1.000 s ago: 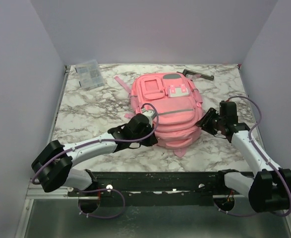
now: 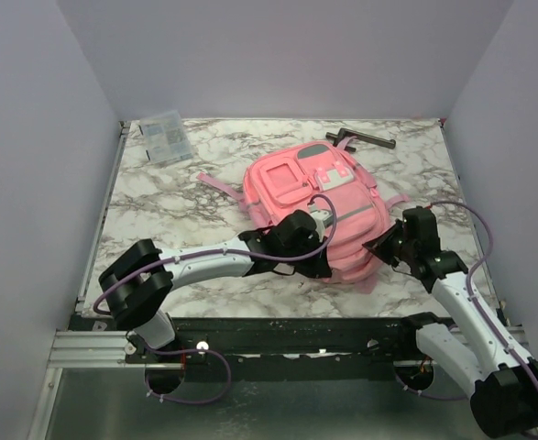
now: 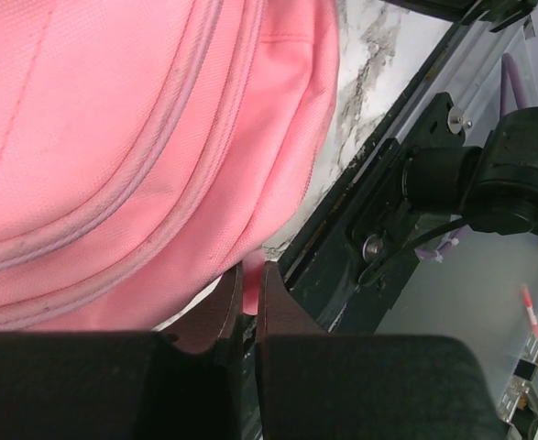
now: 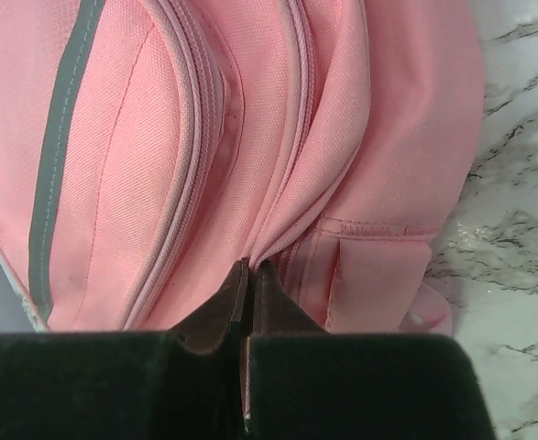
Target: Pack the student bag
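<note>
A pink backpack (image 2: pixel 310 179) lies tilted on the marble-patterned table, its front pocket facing up. At its near edge my left gripper (image 2: pixel 325 270) is shut on a small pink tab (image 3: pixel 252 280) that shows between the fingertips below the bag's seam. My right gripper (image 2: pixel 374 252) rests against the bag's right side. In the right wrist view its fingers (image 4: pixel 225 302) are closed right at a pink fold (image 4: pixel 314 183) beside the zipper; whether any cloth is pinched between them is hard to make out.
A clear plastic case (image 2: pixel 165 137) sits at the back left of the table, and a dark grey object (image 2: pixel 365 137) lies behind the bag. Pink straps (image 2: pixel 221 186) stick out from the bag's sides. Bare table (image 2: pixel 149 215) shows to the left.
The bag has turned and its near end has swung to the right, with my left gripper moving right along with it. My right gripper has gone from open to shut at the bag's side.
</note>
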